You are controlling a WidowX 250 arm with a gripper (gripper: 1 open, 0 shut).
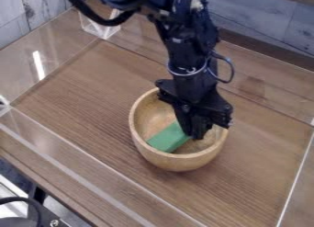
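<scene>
A pale wooden bowl (151,148) sits on the wooden table with a green block (167,137) inside, toward its left middle. My black gripper (186,122) reaches down into the bowl over the block's upper right end. Its fingertips are partly hidden, and I cannot tell whether they are shut on the block.
Bare table (73,130) is free to the left and right of the bowl. A clear plastic object (103,12) stands at the back left near the wall. A black cable lies at the front left corner.
</scene>
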